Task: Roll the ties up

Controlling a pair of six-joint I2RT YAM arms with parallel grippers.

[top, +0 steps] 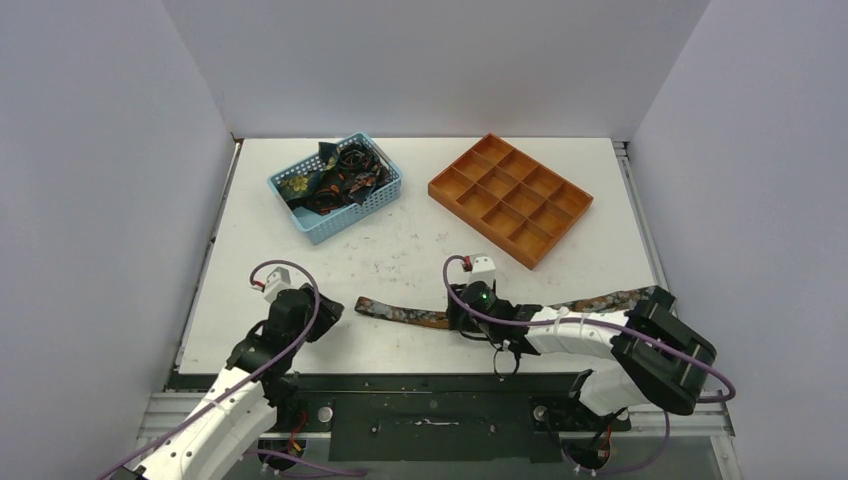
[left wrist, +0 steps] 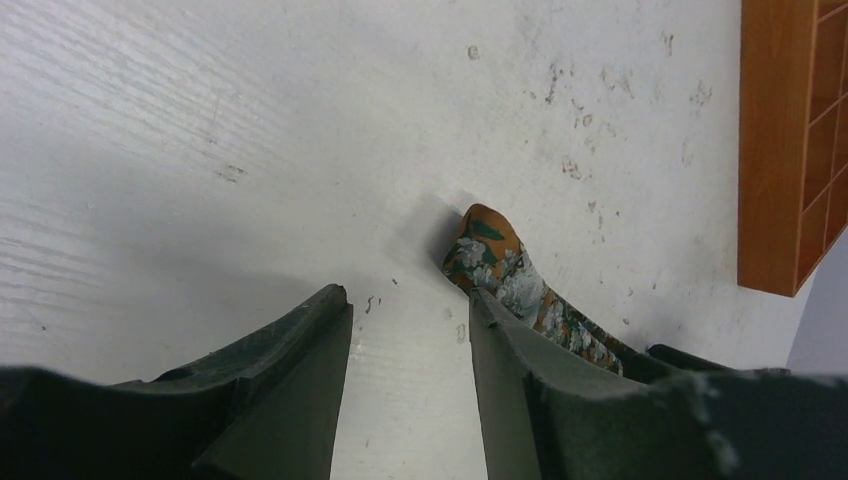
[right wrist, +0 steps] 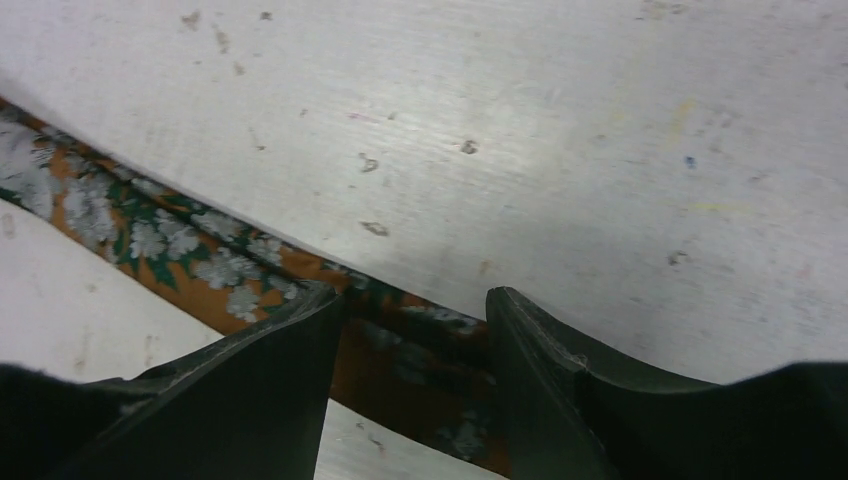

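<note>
A long brown floral tie lies across the front of the white table, passing beneath the right arm. Its near end is just beyond the left gripper in the left wrist view, with bare table between that gripper's parted fingers. In the top view the left gripper is left of the tie's end. My right gripper is open low over the middle of the tie, its fingers either side of a stretch of fabric; whether they touch it I cannot tell.
A blue basket of dark patterned ties stands at the back left. An empty wooden compartment tray sits at the back right. Bare table lies between them and the tie, and at the left.
</note>
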